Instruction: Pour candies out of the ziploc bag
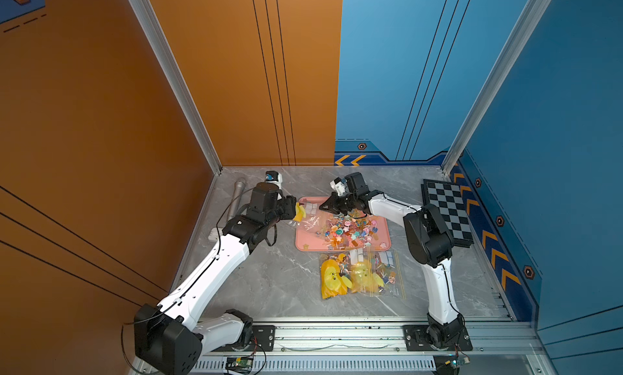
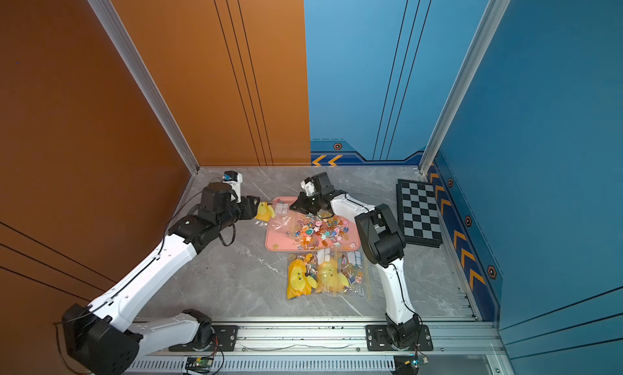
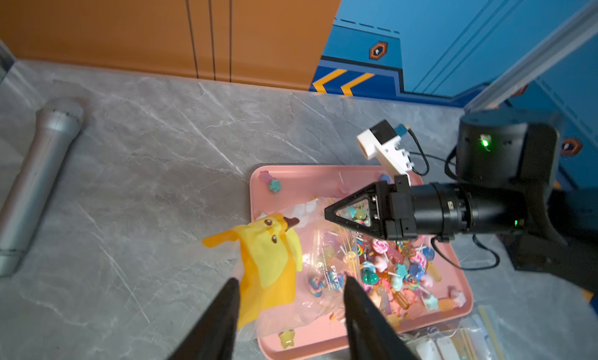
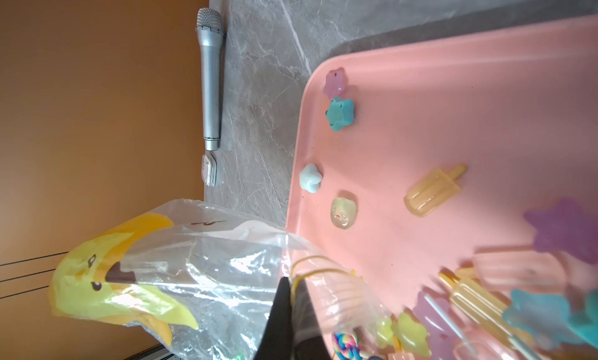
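A clear ziploc bag (image 4: pixel 243 266) with a yellow duck-like print stretches leftward from my right gripper, which is shut on its rim. Below lies the pink tray (image 4: pixel 467 54), with a pile of mixed candies (image 3: pixel 398 272) toward its right side. In the left wrist view the bag's yellow end (image 3: pixel 271 260) reaches past the tray's left edge. My left gripper is open, its two fingers spread wide near that yellow end, and it appears not to be holding the bag. Colors show through the bag, and I cannot tell whether any candies are inside it.
Several filled bags (image 1: pixel 334 277) lie in front of the tray. A chessboard (image 1: pixel 447 209) is at the far right, and a microphone (image 3: pixel 43 173) rests on the left. Grey table (image 1: pixel 272 277) is clear at front left.
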